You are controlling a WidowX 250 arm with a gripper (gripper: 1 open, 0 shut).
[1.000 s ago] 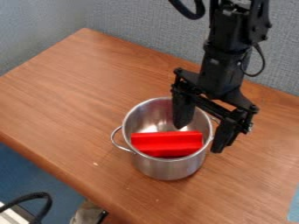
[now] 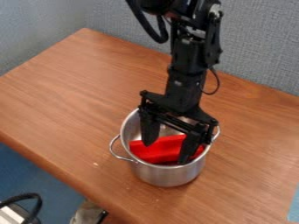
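A steel pot [image 2: 165,175] with wire side handles stands on the wooden table near its front edge. A red object [image 2: 156,149] lies inside it. My black gripper [image 2: 167,143] is down in the pot over the red object, its fingers at either side; whether they close on it is hard to tell.
The table [image 2: 82,87] is clear to the left and behind. Its front edge runs diagonally at lower left, with blue floor and some dark cable beyond. A grey padded wall is at the back.
My gripper has moved left and down from the pot's right rim into the pot, now covering part of the red object.
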